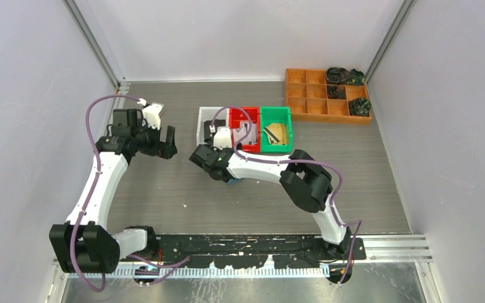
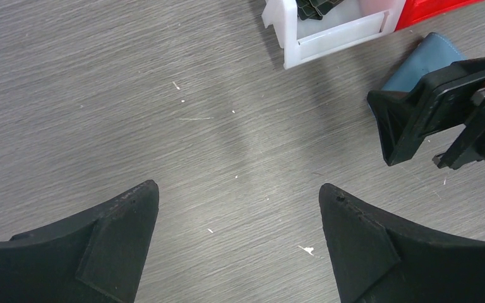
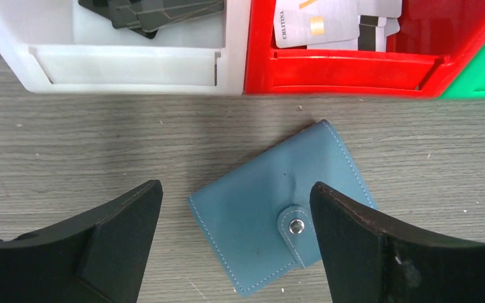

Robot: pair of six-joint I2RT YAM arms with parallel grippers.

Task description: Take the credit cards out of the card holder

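Note:
A blue card holder with a snapped strap lies closed on the table in front of the bins. My right gripper hangs over it with fingers apart and nothing held; in the top view the right arm covers most of the holder. To the left, above bare table, my left gripper is open and empty. The left wrist view catches part of the holder behind the right gripper's fingers. Silver cards rest in the red bin.
Left of the red bin, a white bin contains black items. A green bin has yellowish cards inside. An orange compartment tray with dark bundles stands back right. Front table is clear.

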